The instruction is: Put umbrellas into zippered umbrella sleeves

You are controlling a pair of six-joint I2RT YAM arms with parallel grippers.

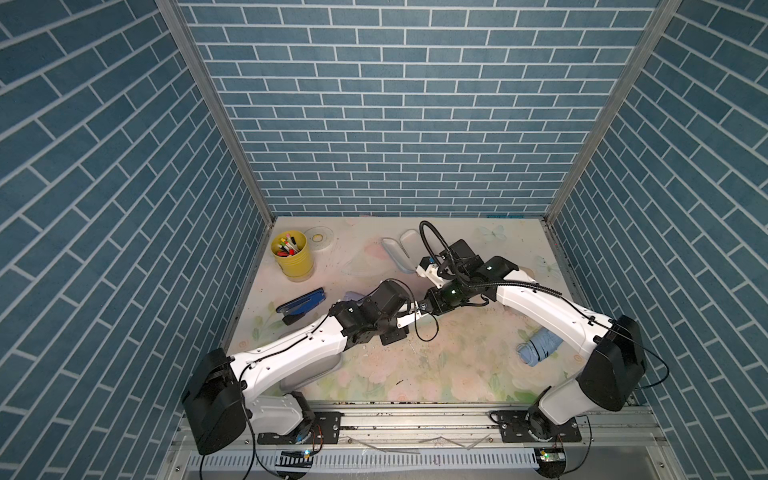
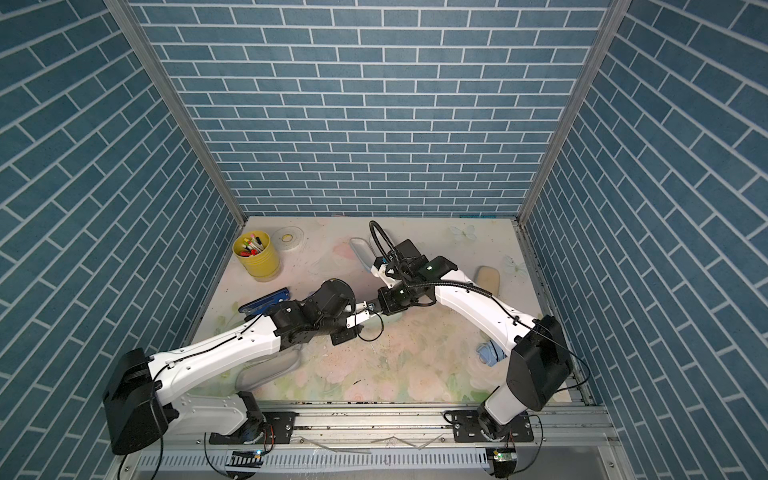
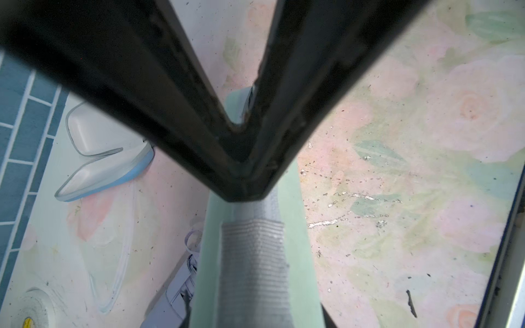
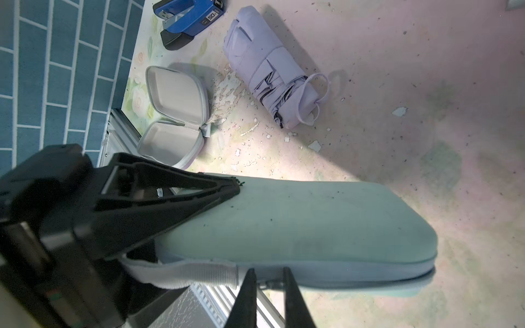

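Observation:
A mint-green sleeve (image 4: 306, 218) hangs above the table between both arms, its grey zipper band (image 3: 254, 268) along one side. My left gripper is shut on it, a finger on each broad face. My right gripper is at the zipper edge with its fingertips slightly apart; a small zipper pull (image 4: 270, 285) shows between them, and whether they touch it is unclear. Whatever is inside the sleeve is hidden. A lavender folded umbrella (image 4: 273, 68) lies on the table, and a blue umbrella (image 1: 540, 345) lies front right.
An open pale case (image 4: 175, 104) lies front left, another open blue-edged one (image 1: 397, 254) at the back. A blue stapler (image 1: 302, 302), a yellow pen cup (image 1: 293, 257) and a tape roll (image 1: 318, 238) stand left. A beige object (image 2: 487, 280) sits right. Centre front is clear.

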